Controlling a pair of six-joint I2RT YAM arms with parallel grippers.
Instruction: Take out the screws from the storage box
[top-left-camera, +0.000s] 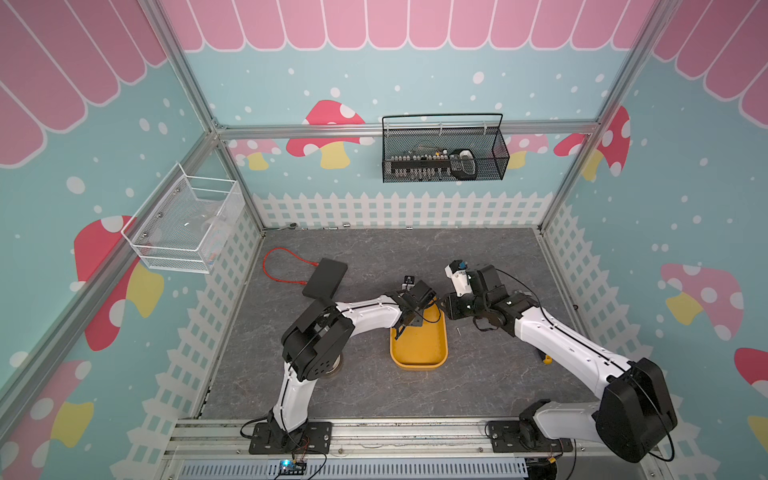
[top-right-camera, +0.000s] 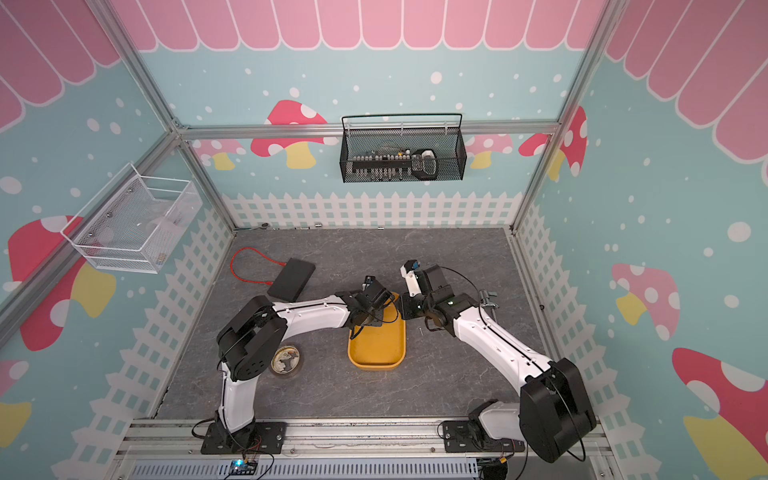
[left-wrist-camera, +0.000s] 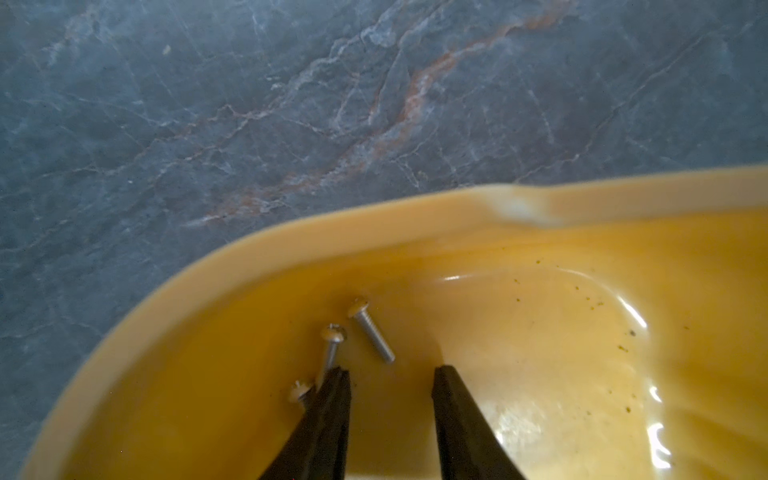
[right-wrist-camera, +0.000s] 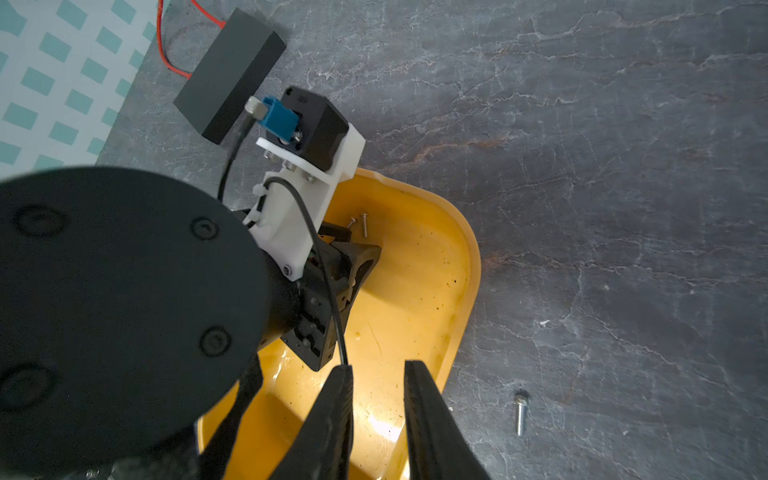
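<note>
The yellow storage box (top-left-camera: 419, 350) stands in the middle of the table. In the left wrist view, three small screws lie in its rounded corner: one screw (left-wrist-camera: 373, 334) apart, another screw (left-wrist-camera: 330, 349) partly behind a finger, and a third screw (left-wrist-camera: 300, 391) mostly hidden. My left gripper is over that corner, fingers parted, with no screw between its fingers. Past the box's right rim on the grey table lies a single screw (right-wrist-camera: 521, 414). My right gripper hangs above that rim, also parted and empty.
A black case (top-left-camera: 325, 278) with a red cord lies at the back left. Near the left arm's base sits a round tin (top-right-camera: 285, 360). The left gripper's camera mount (right-wrist-camera: 316, 180) stands close to my right gripper. Bare table extends behind the box.
</note>
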